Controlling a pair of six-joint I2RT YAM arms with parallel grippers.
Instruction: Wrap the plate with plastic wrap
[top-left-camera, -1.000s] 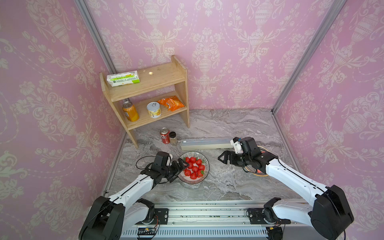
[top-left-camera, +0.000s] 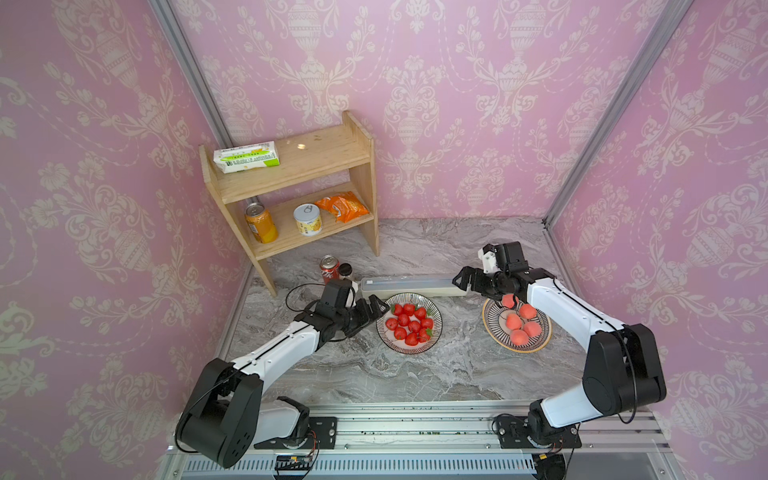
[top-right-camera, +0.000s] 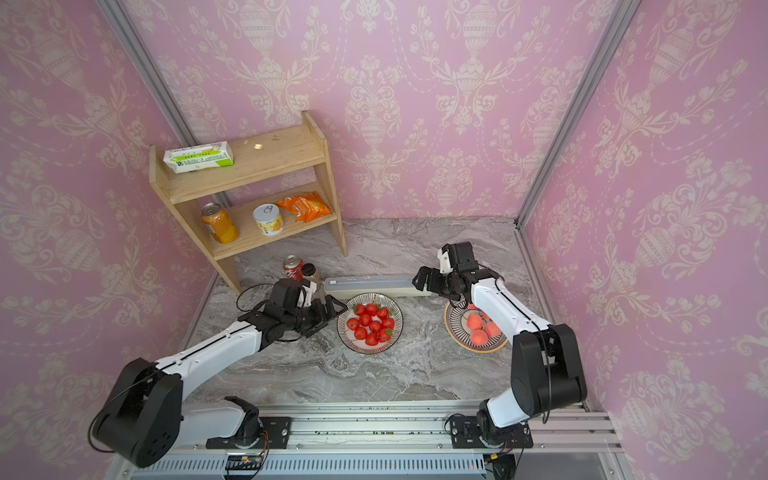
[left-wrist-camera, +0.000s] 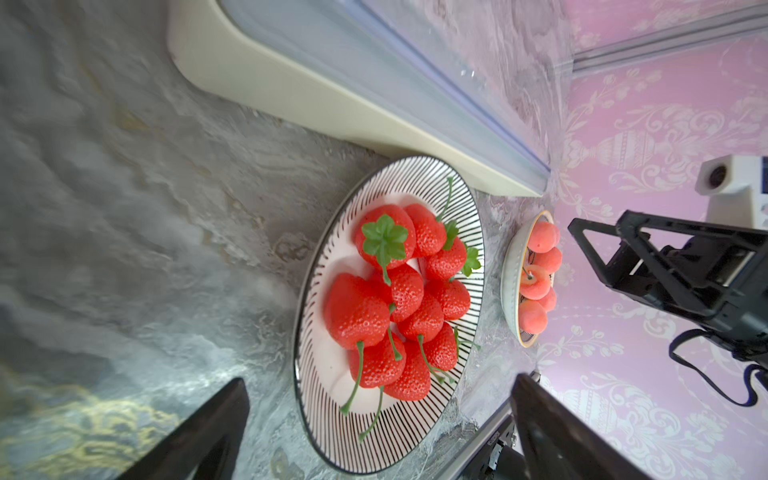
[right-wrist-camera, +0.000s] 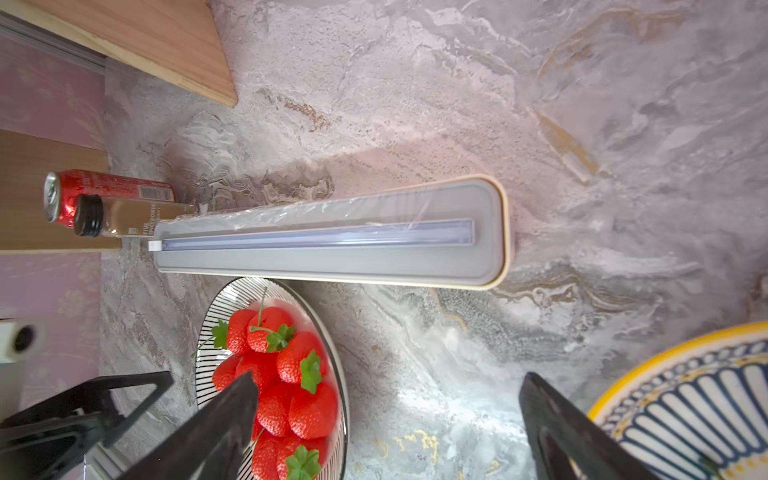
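A striped plate (top-left-camera: 385, 339) heaped with red strawberries (top-left-camera: 408, 321) rests on the marble counter, just in front of the long plastic wrap dispenser (right-wrist-camera: 336, 265). Clear film lies over the dispenser's top along the back, as the right wrist view shows. Close to the plate's left rim, my left gripper (top-left-camera: 376, 313) is open and empty. My right gripper (top-left-camera: 471, 280) hovers near the dispenser's right end, open with nothing between its fingers. Between the blurred fingers of the left wrist view, the plate shows untouched.
At the right, a yellow-rimmed plate (top-left-camera: 544, 340) of peaches sits beneath my right arm. A red can (right-wrist-camera: 112, 192) and a dark-capped jar (right-wrist-camera: 136, 217) stand by the dispenser's left end. The wooden shelf (top-left-camera: 296, 160) fills the back left. Counter space in front is free.
The strawberry plate has shifted right and slightly back, close to the dispenser. My left gripper went right. My right gripper moved back toward the dispenser's end.
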